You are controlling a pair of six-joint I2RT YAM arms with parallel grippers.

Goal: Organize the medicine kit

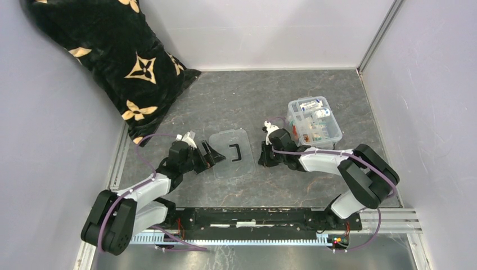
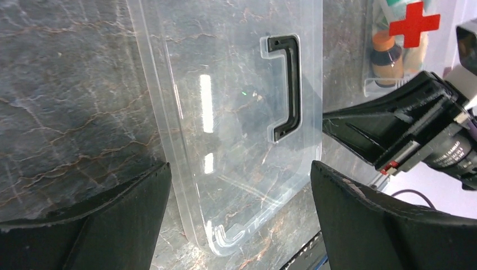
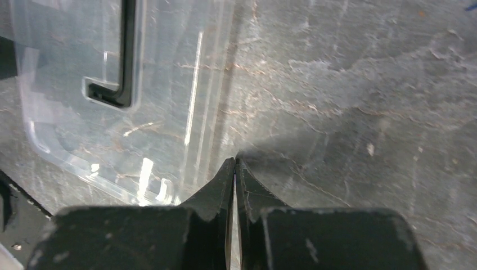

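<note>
A clear plastic lid (image 1: pixel 232 169) with a black handle (image 2: pixel 292 84) lies flat on the grey surface. My left gripper (image 1: pixel 211 151) stands open over the lid's left edge, fingers either side of that edge in the left wrist view. My right gripper is shut just to the right of the lid, its fingertips together, with nothing visible between them. The clear medicine box (image 1: pixel 315 121), holding bottles and packs, stands behind my right arm; its red cross (image 2: pixel 413 25) shows in the left wrist view.
A black patterned cushion (image 1: pixel 124 73) leans at the back left. Walls bound both sides and the back. The middle back of the surface is clear. The black front rail (image 1: pixel 253 216) runs along the near edge.
</note>
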